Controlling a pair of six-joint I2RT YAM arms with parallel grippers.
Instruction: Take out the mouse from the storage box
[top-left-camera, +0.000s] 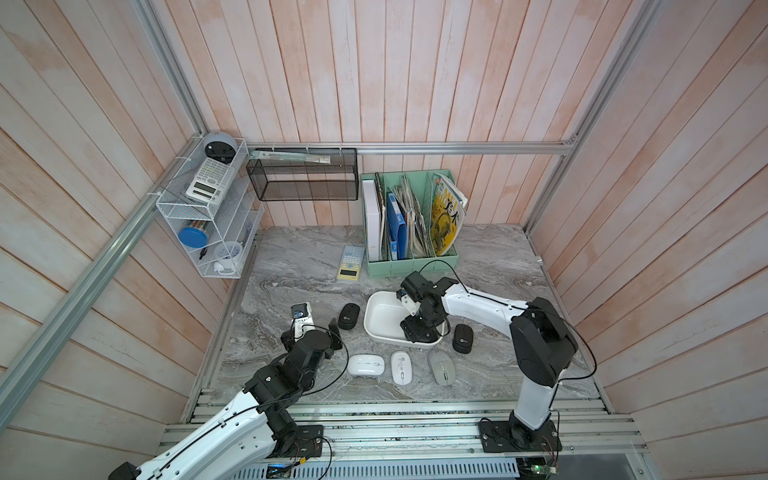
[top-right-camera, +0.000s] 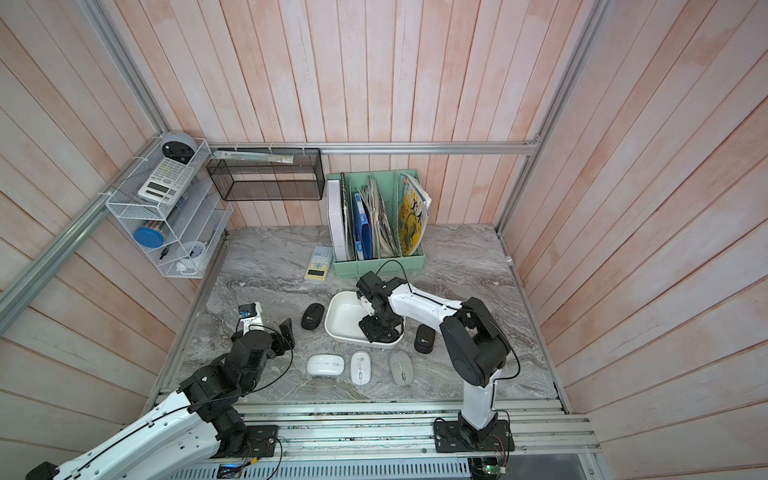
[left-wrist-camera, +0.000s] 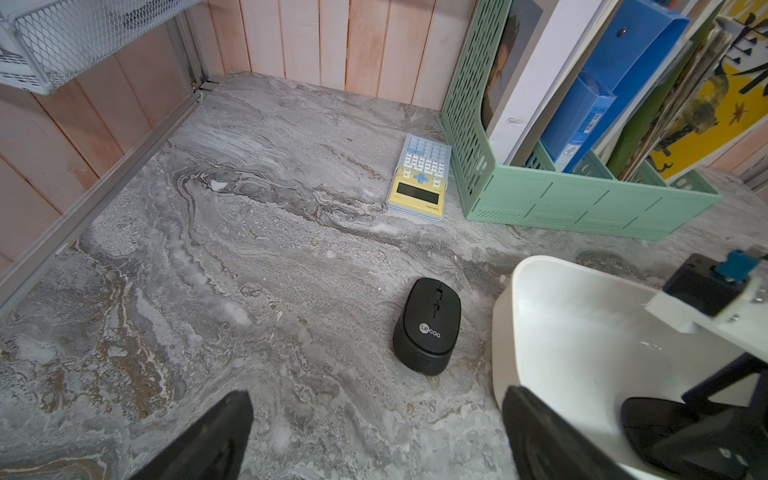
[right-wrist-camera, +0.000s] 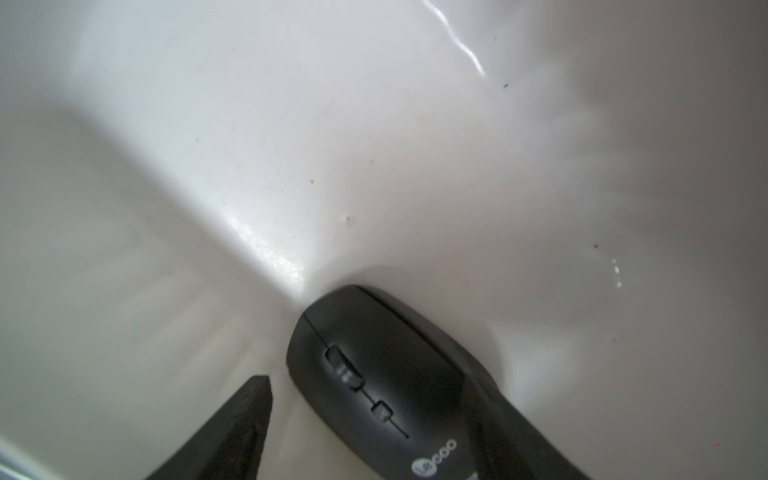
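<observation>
A white storage box stands in the middle of the table. Inside it, in the right wrist view, lies a black mouse near one wall of the box. My right gripper reaches down into the box with its fingers apart, one on each side of the mouse. The right finger overlaps the mouse's edge in that view; whether it touches cannot be told. To the left of the box, my left gripper is held over the table, open and empty.
Outside the box lie two black mice, one at each side, two white mice and a grey-green mouse in front. Behind stand a calculator and a green file holder. The table's left part is otherwise clear.
</observation>
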